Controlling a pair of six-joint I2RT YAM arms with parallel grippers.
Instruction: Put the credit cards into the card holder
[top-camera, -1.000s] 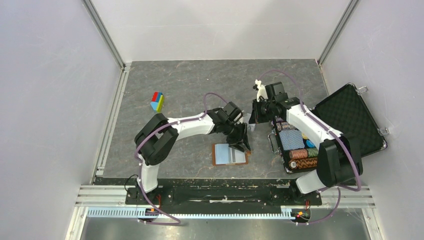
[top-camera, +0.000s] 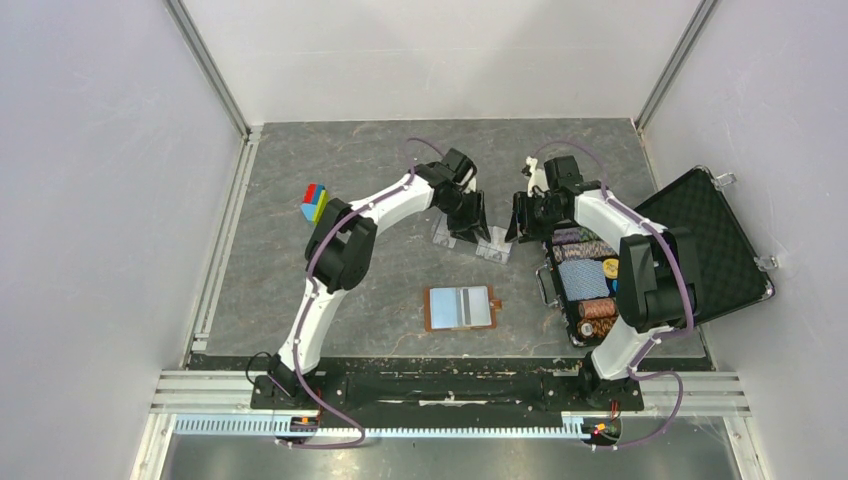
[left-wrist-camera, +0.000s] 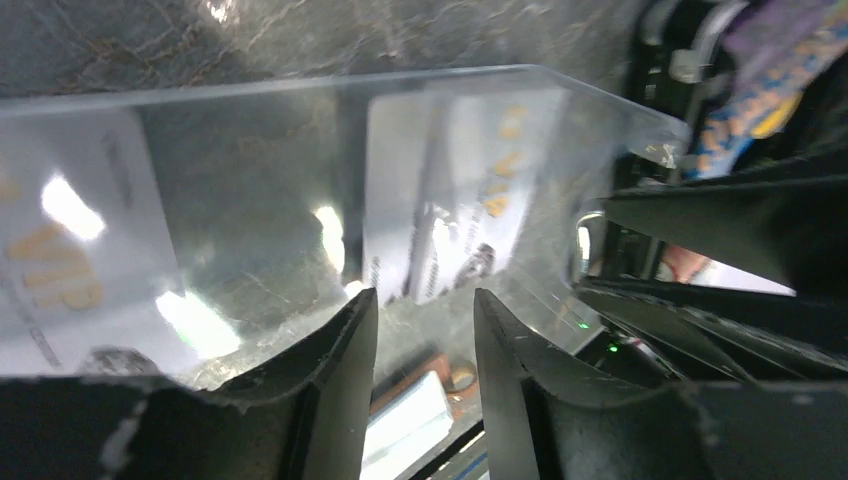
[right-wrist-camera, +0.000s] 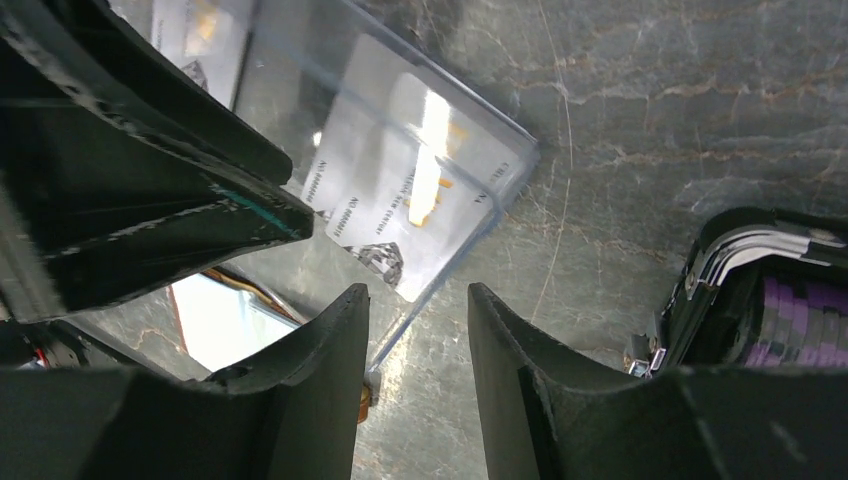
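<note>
Pale cards with orange marks lie in a clear plastic tray on the grey table. Two overlapping cards are at its right end, and another card is at the other end. Over the tray's middle hangs my left gripper, open and empty; its fingertips are near the overlapping cards. My right gripper stands open just past the tray's right end, nothing between its fingers. Nearer the front lies a brown-edged open holder with pale panels and a tab, apparently the card holder.
An open black case filled with rolls and cloth is under the right arm; its lid leans to the right. Coloured blocks sit far left. The two grippers are close together. Table left of the holder is bare.
My left gripper has gone from above the brown holder up to the tray. The right gripper has moved slightly to the right.
</note>
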